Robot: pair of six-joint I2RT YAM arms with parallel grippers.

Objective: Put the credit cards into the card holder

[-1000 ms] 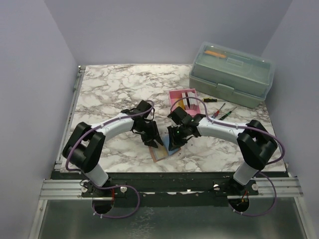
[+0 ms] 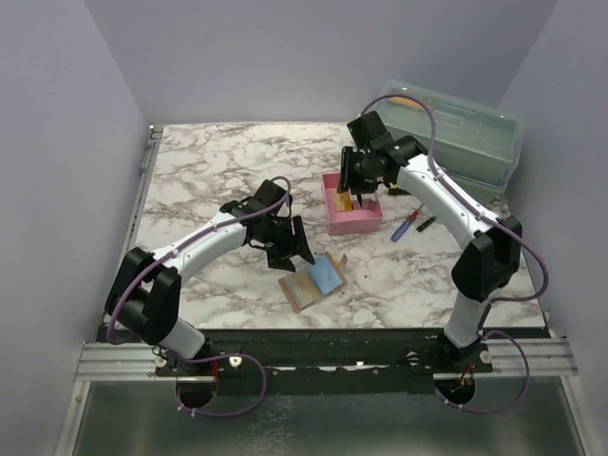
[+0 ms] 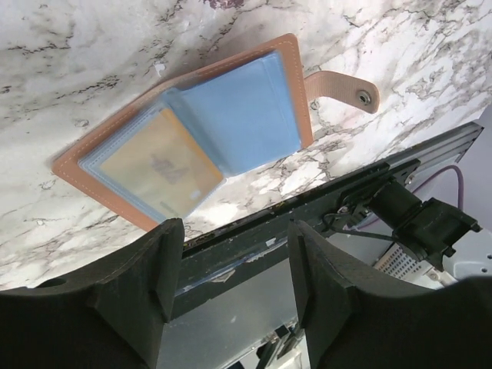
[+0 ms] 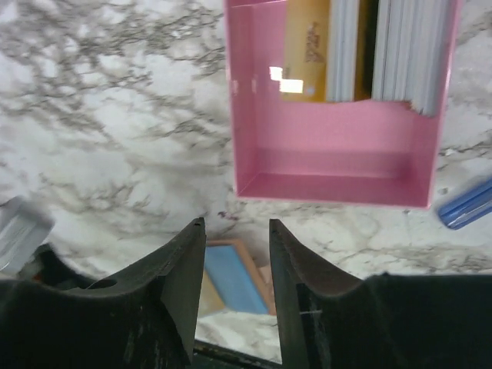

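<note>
The brown card holder [image 2: 314,282] lies unfolded near the table's front edge. In the left wrist view, a gold card [image 3: 159,165] lies in its left sleeve, while its blue right sleeve [image 3: 241,117] looks empty. My left gripper [image 2: 306,262] hovers just over the holder, open, with nothing between its fingers. A pink box [image 4: 342,157] holds upright gold and silver cards [image 4: 306,54] at its far end. My right gripper [image 2: 351,191] is above the box's near side, its fingers parted and nothing between them.
A green lidded case [image 2: 446,133] stands at the back right. Screwdrivers with a blue handle [image 2: 400,231] and dark grips lie right of the box. Marble table [image 2: 209,161] at the left is clear.
My right gripper has gone from the holder's right side back to the pink box. The left gripper shifted slightly beside the holder.
</note>
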